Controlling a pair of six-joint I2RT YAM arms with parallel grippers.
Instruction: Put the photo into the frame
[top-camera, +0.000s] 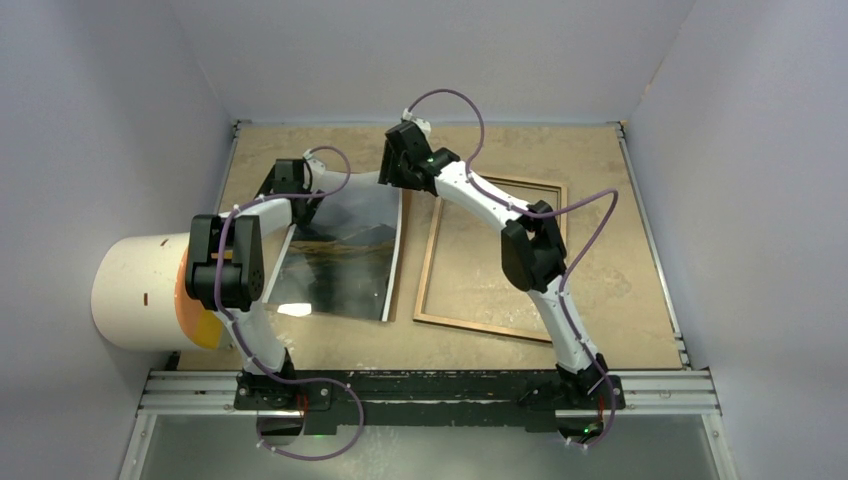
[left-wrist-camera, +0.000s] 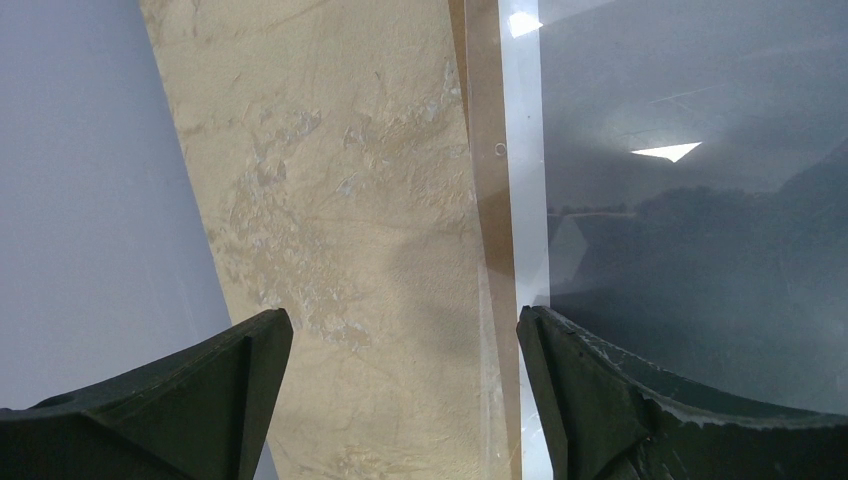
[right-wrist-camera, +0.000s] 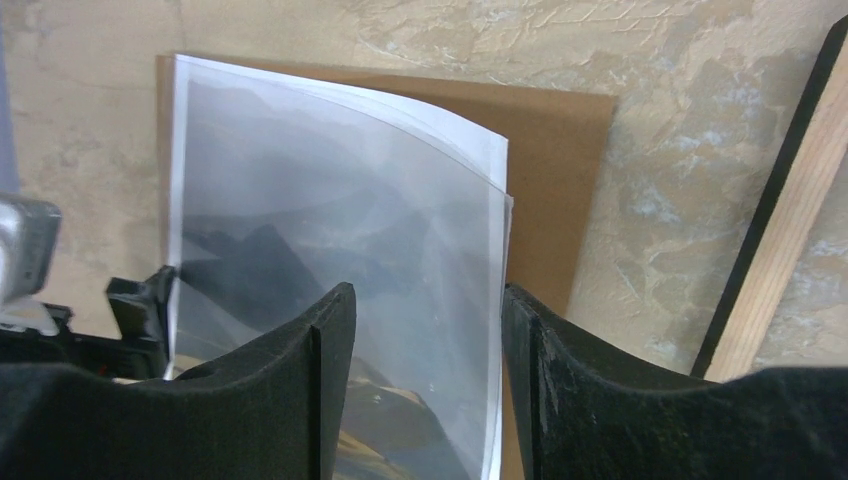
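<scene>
The photo (top-camera: 345, 240), a dark landscape with a white border, lies under a clear glossy sheet on a brown backing board (right-wrist-camera: 555, 150) at the left of the table. Across its left border, my left gripper stands open, its right finger over the white strip. My right gripper is also open, its fingers apart above the photo's far right corner; one finger lies along the right edge of the sheets. That corner looks bowed, with two layers showing. Right of the photo lies the empty wooden frame (top-camera: 428, 270).
A white roll (top-camera: 140, 290) with an orange end sits at the left, close to the left arm. Bare table shows right of the frame. My right arm passes over the frame's right side, and walls (top-camera: 440, 60) enclose the table.
</scene>
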